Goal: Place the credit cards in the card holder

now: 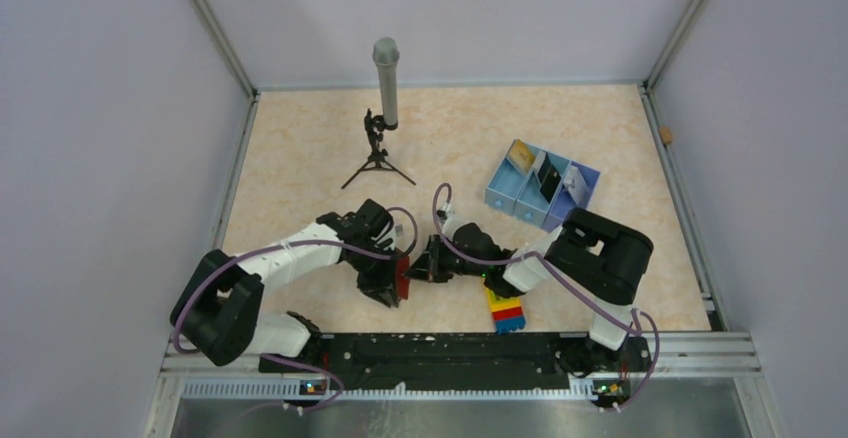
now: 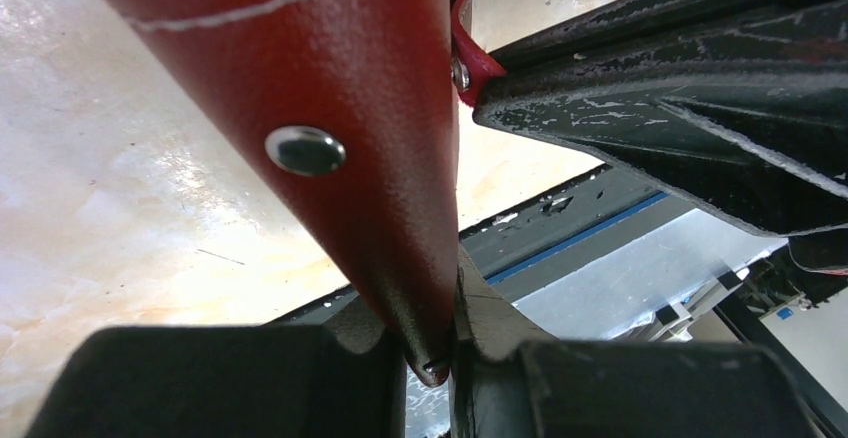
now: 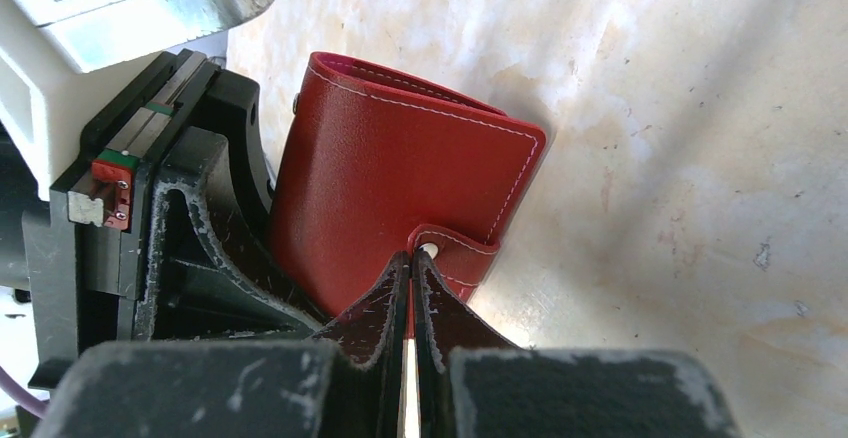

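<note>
The red leather card holder [image 2: 330, 78] stands folded, with its lower end between the fingers of my left gripper, which is shut on it. Its clasp strap [image 3: 458, 253] shows on the side facing my right gripper. That gripper is shut, its fingertips at the strap; whether the strap is pinched cannot be seen. In the top view the holder [image 1: 402, 276] is a narrow red strip between both arms. Cards lie in the blue box: a yellowish one [image 1: 521, 156], a black one [image 1: 548, 177] and a pale one [image 1: 576, 186].
The blue compartment box [image 1: 503, 199] stands at the right rear. A tripod [image 1: 377, 153] with a grey upright cylinder [image 1: 387, 83] is at the back left. Coloured toy bricks [image 1: 506, 312] sit beneath the right arm near the front edge. The rear middle table is clear.
</note>
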